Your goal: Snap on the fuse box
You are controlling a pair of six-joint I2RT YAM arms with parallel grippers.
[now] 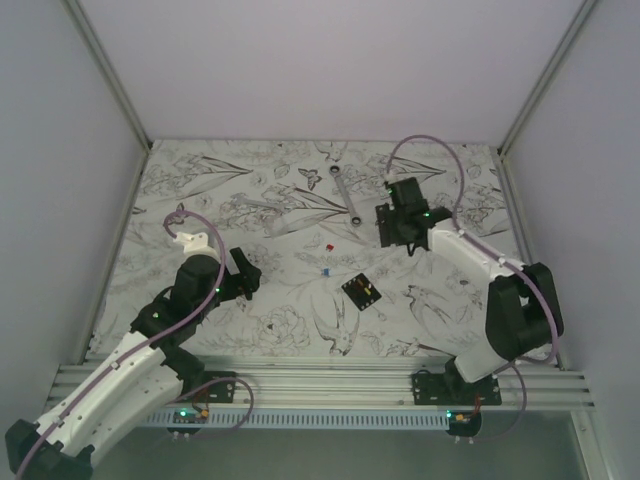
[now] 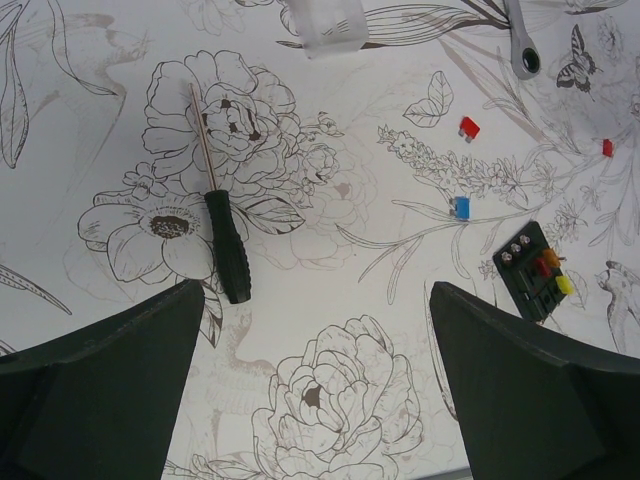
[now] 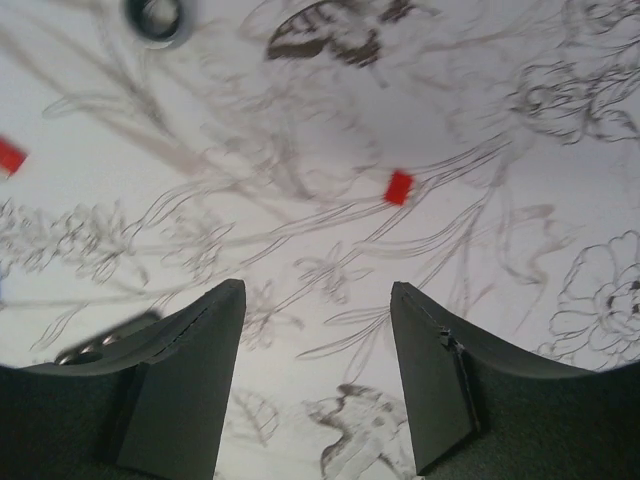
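The black fuse box (image 1: 361,292) lies at the centre front of the table; in the left wrist view it (image 2: 530,275) holds several coloured fuses. A blue fuse (image 1: 326,272) and red fuses (image 2: 469,128) (image 3: 398,187) lie loose on the table. My left gripper (image 1: 245,272) is open over the left side, above a screwdriver (image 2: 227,240). My right gripper (image 1: 392,225) stands open at the right rear of the table, above a small red fuse in the right wrist view.
A wrench (image 1: 344,192) lies at the back centre. A translucent piece (image 2: 325,25) lies on the left half. The front middle around the fuse box is mostly clear.
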